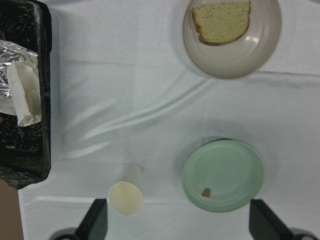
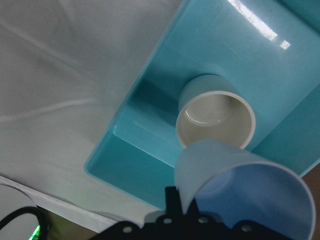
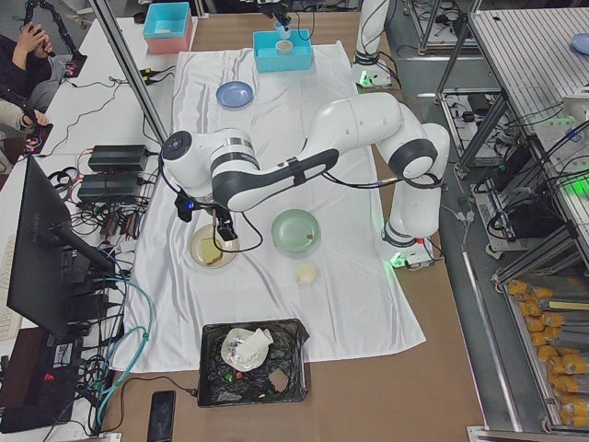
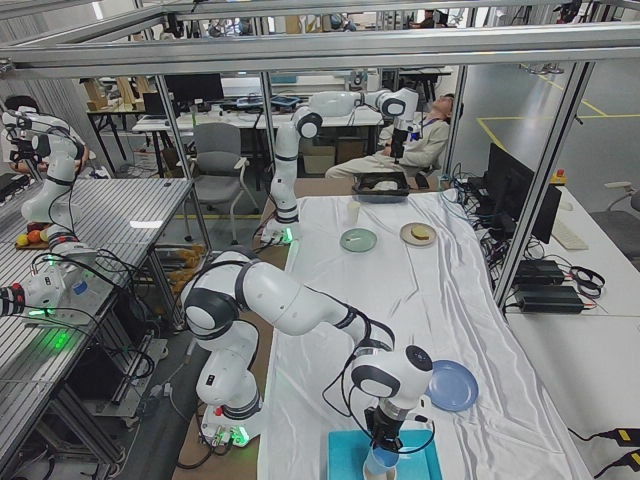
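My left gripper hangs open over the white cloth, with a beige plate (image 1: 232,55) holding a slice of bread (image 1: 220,22), a green plate (image 1: 227,170) with a small brown bit, and a cream cup (image 1: 125,195) below it. A black bin (image 1: 40,150) holds foil and a white wrapper. My right gripper is shut on a light blue cup (image 2: 245,192), held above the turquoise tray (image 2: 140,100) where a white cup (image 2: 215,115) lies inside.
A blue plate (image 4: 452,385) lies on the cloth beside the turquoise tray, and the cloth's middle is clear. Monitors, cables and electronics line one side, and metal frames stand around the table.
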